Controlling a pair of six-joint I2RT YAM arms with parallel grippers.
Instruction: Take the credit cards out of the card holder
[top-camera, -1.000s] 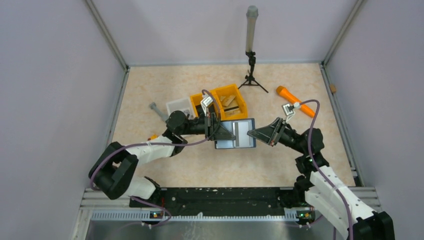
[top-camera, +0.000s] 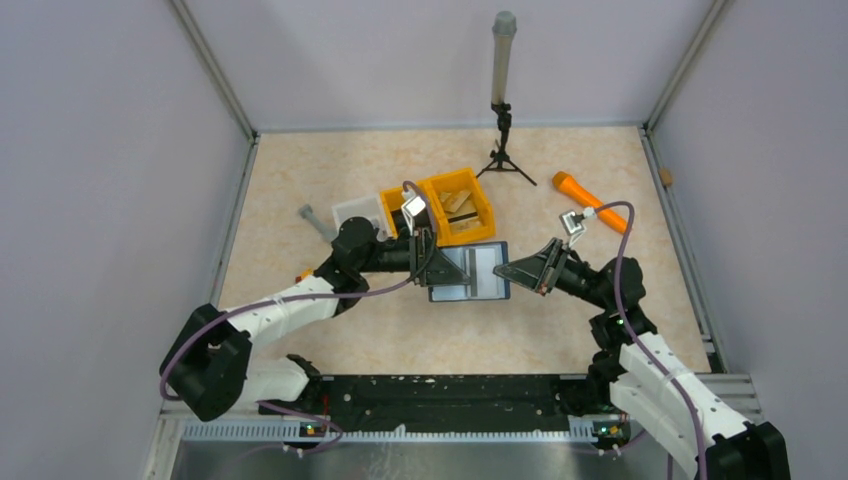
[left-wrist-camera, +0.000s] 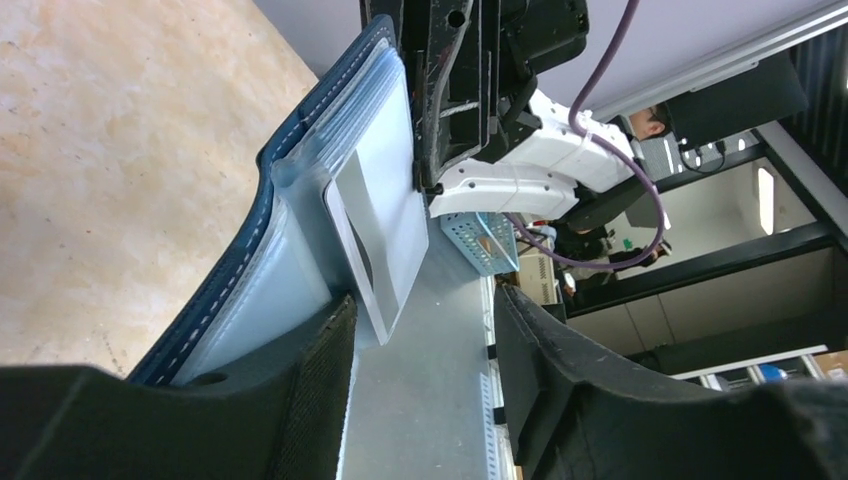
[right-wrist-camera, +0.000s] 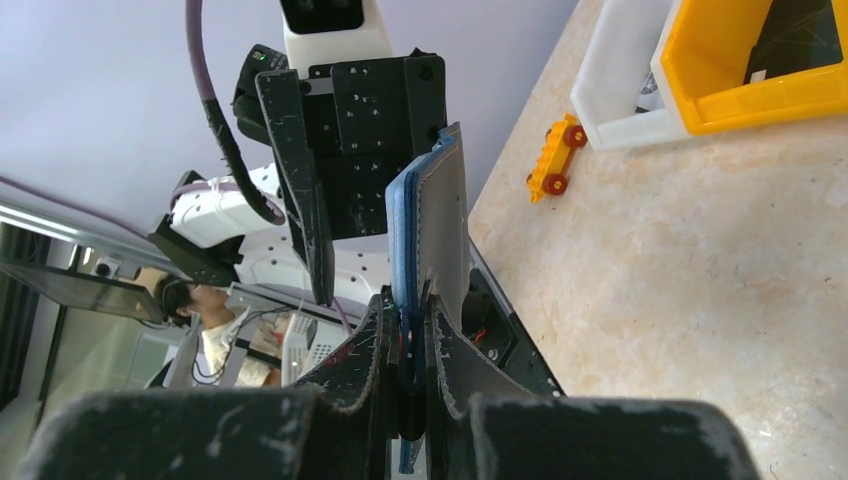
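Observation:
The card holder (top-camera: 489, 288), dark blue with clear sleeves, hangs opened out between my two grippers. My right gripper (top-camera: 499, 270) is shut on its edge; in the right wrist view the blue cover (right-wrist-camera: 403, 215) rises from between those fingers. My left gripper stands open at the opposite side, one fingertip (left-wrist-camera: 340, 315) close against the clear sleeves and the other well apart. A white card (left-wrist-camera: 390, 190) shows in the sleeves, its pale edge (left-wrist-camera: 355, 250) facing my left gripper. Whether that fingertip touches the sleeve I cannot tell.
Behind the holder are yellow bins (top-camera: 484, 207) and a white bin (top-camera: 355, 210). An orange microphone-shaped object (top-camera: 588, 200) lies at right, a tripod (top-camera: 503, 150) stands at the back, and a small yellow toy car (right-wrist-camera: 556, 160) lies near the bins. The front table is clear.
The right arm and the holder have barely shifted.

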